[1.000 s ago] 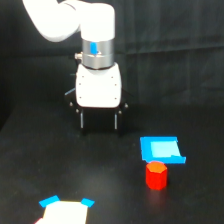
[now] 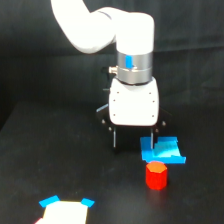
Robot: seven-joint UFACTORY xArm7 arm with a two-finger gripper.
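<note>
My gripper (image 2: 134,142) hangs over the dark table a little right of the middle, pointing down. Its two thin fingers stand wide apart, and nothing shows between them. To the right and nearer the camera sits a small red block (image 2: 156,176) with a rounded or many-sided outline. Just behind that block lies a bright blue square patch (image 2: 148,156) with a paler centre. The right finger appears close to the patch's left side in the picture; its height above the table is hard to judge.
At the lower left, cut off by the frame's edge, is a pale cream sheet or board (image 2: 65,213) with blue pieces at its corners. Dark cloth (image 2: 195,60) covers the back. The left of the table looks otherwise clear.
The arm has moved to the right and somewhat lower or nearer, bringing my gripper beside the blue patch. The red block, patch and cream sheet have stayed put.
</note>
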